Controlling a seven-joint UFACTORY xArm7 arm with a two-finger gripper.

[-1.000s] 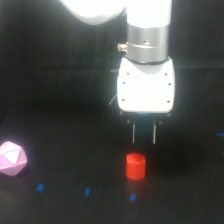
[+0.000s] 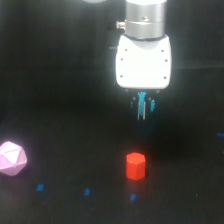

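Note:
A red block (image 2: 136,166), its top face angular and many-sided, rests on the dark tabletop near the lower middle of the camera view. My gripper (image 2: 142,113) hangs above and beyond it in the picture, pointing down under the white hand (image 2: 143,65). Its thin fingers show close together, with light blue around their upper part. No object is clear between the fingertips, and they are apart from the red block. Whether the fingers are fully shut is too small to tell. At the left lies a pale pink faceted ball (image 2: 11,158).
Several small blue squares mark the dark table, among them one blue square (image 2: 40,187) at lower left and another blue square (image 2: 133,197) in front of the red block. The table right of the red block is mostly clear.
The hand has risen away from the red block. Its fingers, spread wide apart a second ago, now appear close together. Both the red block and the pink ball are where they were.

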